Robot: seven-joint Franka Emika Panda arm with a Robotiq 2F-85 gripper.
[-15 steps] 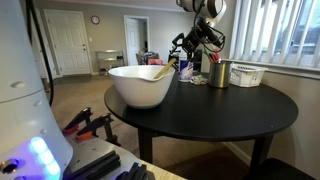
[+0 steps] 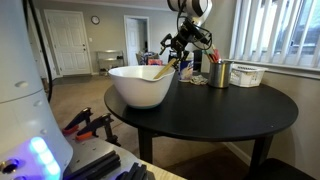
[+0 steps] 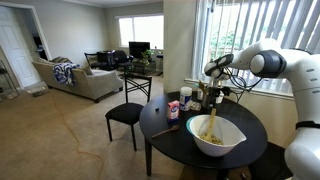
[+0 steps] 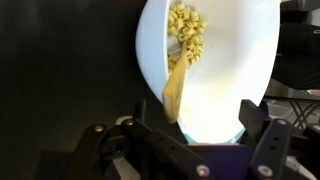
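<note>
A large white bowl rests on the dark round table, with small yellowish pasta-like pieces inside. A wooden utensil leans over its rim, its handle end pointing up toward the wrist camera. Above it, my gripper is open, with one finger on the right and the other to the left of the handle. The handle appears to lie in line with the gap, apart from both fingers. From the side, the gripper hangs higher than the bowl, just past the utensil.
A metal canister and a white basket stand farther back by the window. The other exterior view shows a pink carton and a spoon-like item left of the bowl. The table's right side is clear.
My gripper has shifted left in the first exterior view, closer to the utensil's raised end. The bowl and utensil have stayed where they were.
</note>
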